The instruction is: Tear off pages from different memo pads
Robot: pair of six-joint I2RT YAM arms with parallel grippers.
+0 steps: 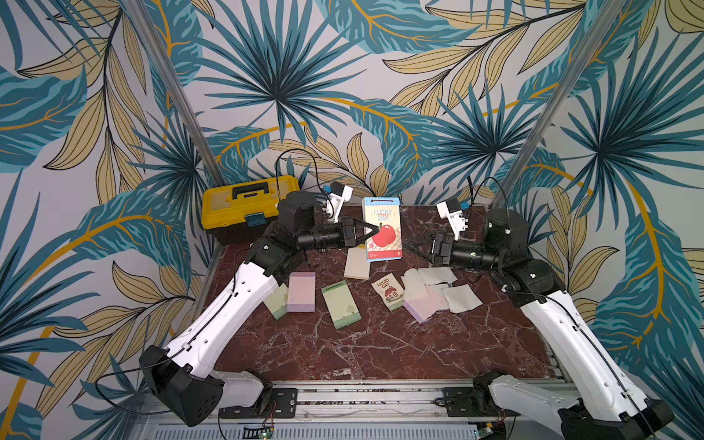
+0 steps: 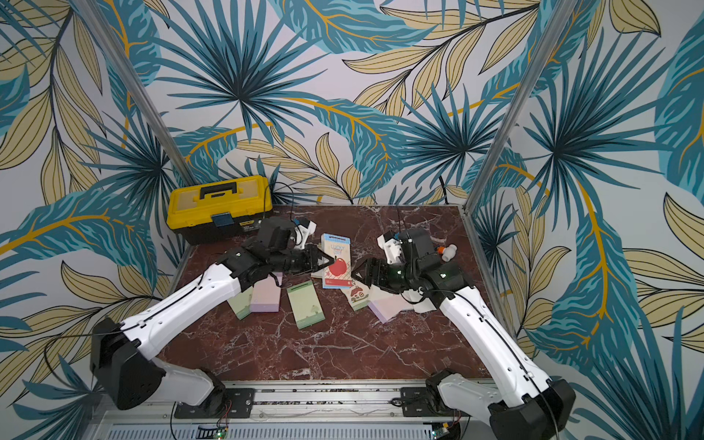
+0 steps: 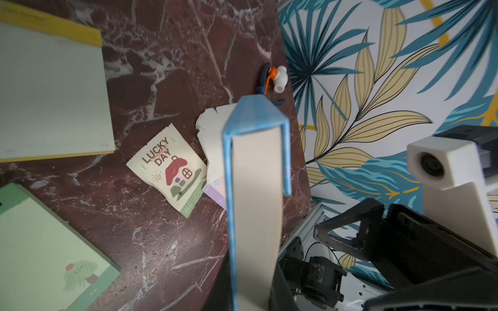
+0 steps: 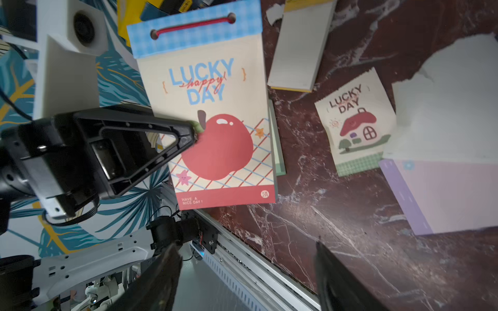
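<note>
A memo pad with a red apple cover and a blue checked top (image 1: 383, 207) is raised above the table, with my left gripper (image 1: 376, 233) shut on its left side. In the right wrist view the left finger (image 4: 181, 135) lies across the front of the pad (image 4: 223, 176). Edge-on, the same pad (image 3: 255, 197) fills the middle of the left wrist view. To the right of it and apart from it, my right gripper (image 1: 407, 245) stands open with nothing between its fingers. A small "Lucky Day" house sheet (image 4: 358, 119) lies on the table.
A green pad (image 1: 341, 304), a purple-edged pad (image 1: 301, 292) and a yellow-bound pad (image 3: 52, 93) lie on the table. Loose sheets (image 1: 463, 299) are spread at the right. The yellow toolbox (image 1: 248, 204) stands at the back left. The table's front is bare.
</note>
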